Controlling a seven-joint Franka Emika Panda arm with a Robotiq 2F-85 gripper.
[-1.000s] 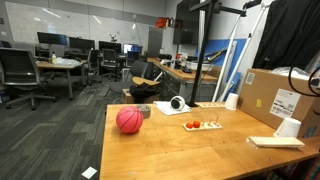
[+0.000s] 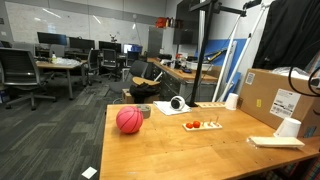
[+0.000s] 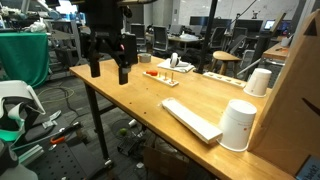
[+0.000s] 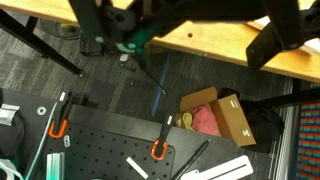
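Over the near side of the wooden table (image 3: 200, 92), my gripper (image 3: 110, 72) hangs open at the left of exterior view 2, nothing between its fingers. The wrist view has its dark fingers (image 4: 275, 42) wide apart at the top, above the table's edge. A light wooden board (image 2: 203, 125) with red balls and thin pegs rests on the tabletop. Farther right lies a long white block (image 3: 191, 120), beside an upside-down white cup (image 3: 237, 126). A pinkish-red ball (image 2: 130, 119) sits at the table's left. My gripper touches none of these.
A large cardboard box (image 2: 279, 103) stands along the right side. Another white cup (image 3: 258, 82) and white headphones (image 2: 178, 102) are toward the back. Below the table edge, the wrist view shows an open box (image 4: 217, 122) and a black perforated plate (image 4: 100, 150) with tools.
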